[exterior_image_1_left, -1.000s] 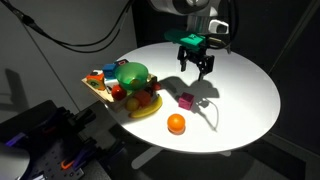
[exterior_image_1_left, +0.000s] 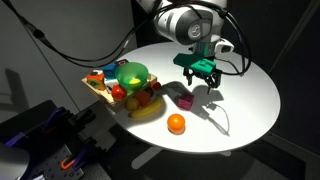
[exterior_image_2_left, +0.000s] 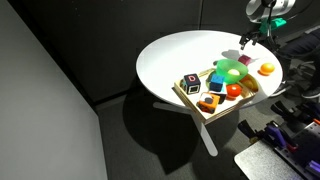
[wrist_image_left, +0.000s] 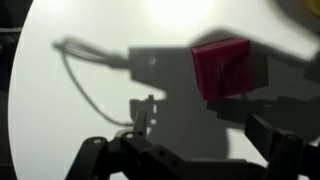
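A small dark red block (exterior_image_1_left: 186, 101) lies on the white round table, and the wrist view shows the same block (wrist_image_left: 222, 68) right of centre, beyond the fingertips. My gripper (exterior_image_1_left: 202, 78) is above the table, a little behind the block and apart from it. In the wrist view the gripper stands wide open, with no object between its fingers. Its shadow falls across the tabletop beside the block. From the second exterior view the gripper (exterior_image_2_left: 262, 40) is at the far right edge of the table, near the block (exterior_image_2_left: 244, 59).
An orange (exterior_image_1_left: 176, 124) sits near the block, toward the table's front. To the left are a banana (exterior_image_1_left: 146, 110), a green bowl (exterior_image_1_left: 131, 75) and a wooden tray (exterior_image_2_left: 189, 103) holding coloured blocks and round fruit. The table's right side is otherwise clear.
Over the last second my gripper has come down toward the table, closer to the red block. The block, orange and tray have stayed put.
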